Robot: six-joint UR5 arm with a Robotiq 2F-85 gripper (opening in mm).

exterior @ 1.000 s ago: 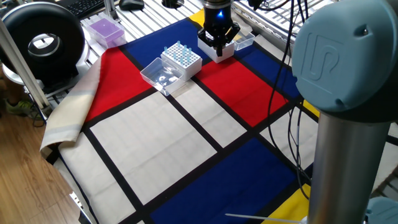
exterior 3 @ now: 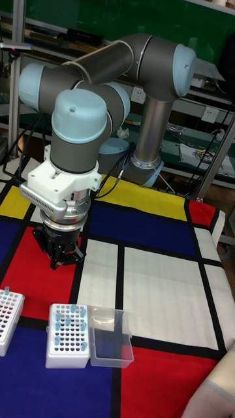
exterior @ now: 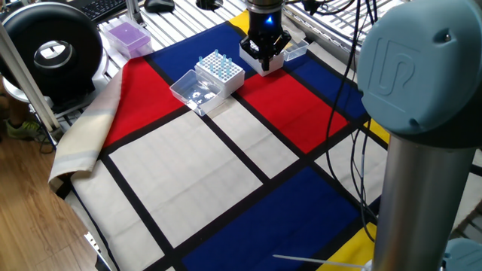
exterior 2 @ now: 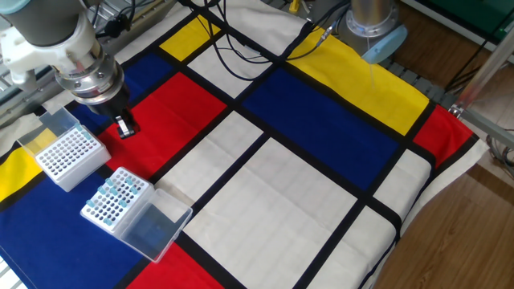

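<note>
My gripper [exterior 3: 54, 264] points down over the red patch of the cloth, its black fingers brought together at the tips. No object shows between them. Two white tip racks stand with clear lids folded back. One rack [exterior 2: 117, 197] carries several pale blue tips [exterior 3: 68, 321] in scattered holes. In the other rack [exterior 2: 74, 158], a single blue tip [exterior 2: 86, 134] shows near one edge. From exterior view 1, the gripper overlaps this second rack [exterior: 262, 60] and hides part of it; exterior view 2 places the fingers beside it, apart from its holes.
A clear lid [exterior 2: 155, 225] extends from the fuller rack. A purple-topped box [exterior: 128, 38] sits at the table's far left. Cables [exterior: 352, 128] hang near the arm's column [exterior: 422, 203]. Much of the patterned cloth [exterior: 188, 177] is bare.
The gripper and upper arm have shifted very slightly right in exterior view 1. The racks and lids stand where they were.
</note>
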